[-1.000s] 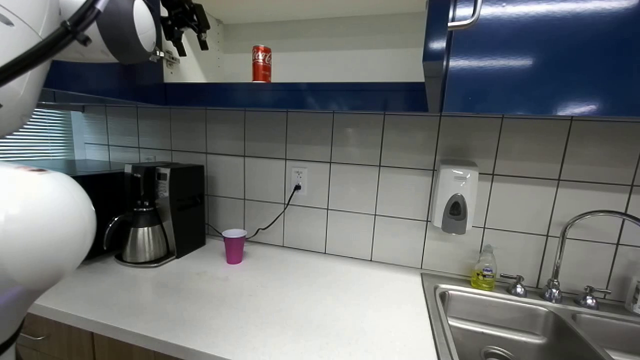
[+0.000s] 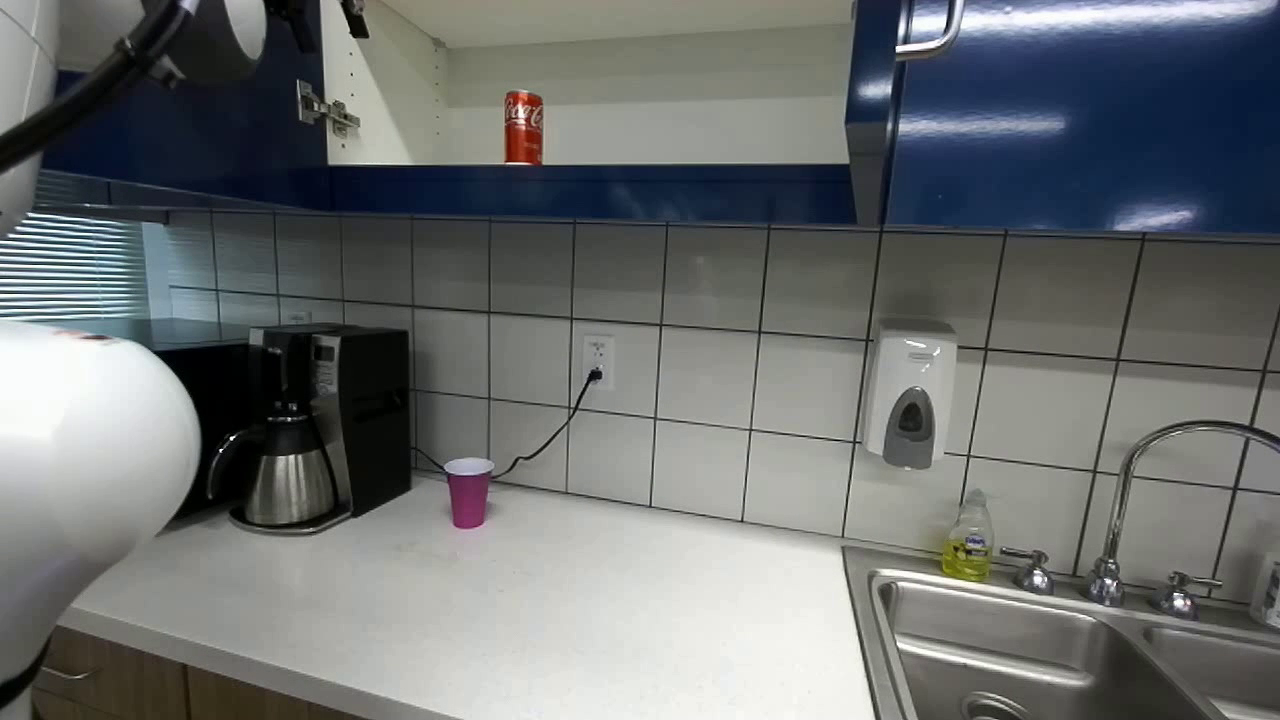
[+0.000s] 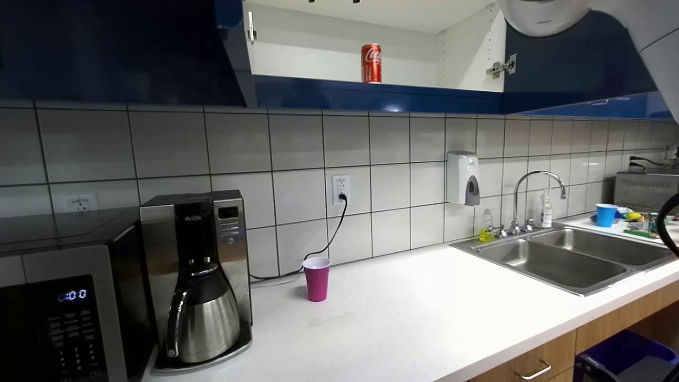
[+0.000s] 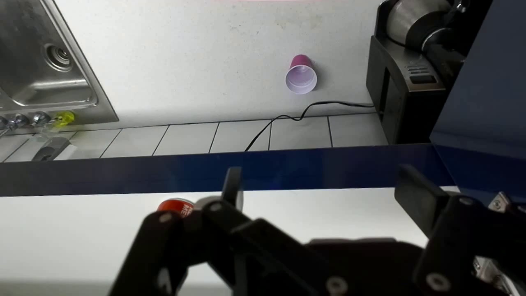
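A red Coca-Cola can (image 2: pixel 523 128) stands upright on the open cabinet's shelf. The second exterior view shows the can (image 3: pixel 371 63) there too, with clear shelf on both sides. From the wrist, most of the can (image 4: pixel 174 206) is hidden behind one finger. My gripper stands open above the shelf, its fingers wide apart and nothing between them. In the first exterior view only the tips of the gripper (image 2: pixel 321 19) show at the top edge, up and left of the can. A magenta cup (image 2: pixel 469 494) sits upright on the counter below.
The cabinet's blue lower edge (image 2: pixel 600 192) runs along the shelf front. An open blue door (image 4: pixel 488 98) is close beside the gripper. On the counter (image 2: pixel 624 600) are a coffee maker (image 3: pixel 210 274) at one end and a sink (image 3: pixel 560 254) at the other, with clear space between.
The gripper has risen and shifted left, away from the can, almost out of the first exterior view. The can and cup have not moved.
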